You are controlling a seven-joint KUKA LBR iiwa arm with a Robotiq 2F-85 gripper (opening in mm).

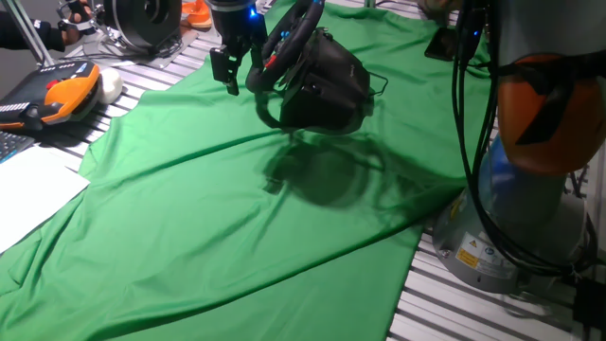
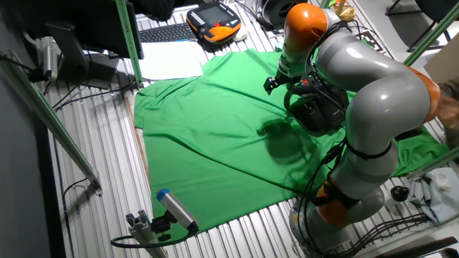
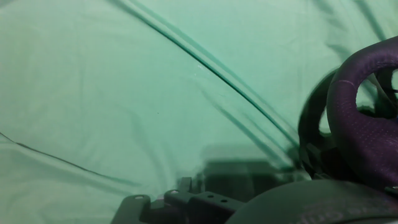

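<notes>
A black steering wheel (image 1: 289,43) with a dark housing (image 1: 327,90) is at the far part of the green cloth. Its shadow falls on the cloth, set off from the housing; whether the unit touches the cloth I cannot tell. My gripper (image 1: 226,78) points down right beside the rim, and in the second exterior view the gripper (image 2: 270,85) is at the wheel's left. The wrist view has the purple-looking rim (image 3: 357,99) at the right and dark finger parts (image 3: 134,208) along the bottom edge. How the fingers stand, and whether they touch the rim, is unclear.
Wrinkled green cloth (image 2: 208,143) covers the table, with broad bare room in front of the wheel. An orange-black teach pendant (image 2: 214,25) and white paper (image 2: 171,60) lie at the far side. A camera on a stand (image 2: 176,209) rises at the near edge.
</notes>
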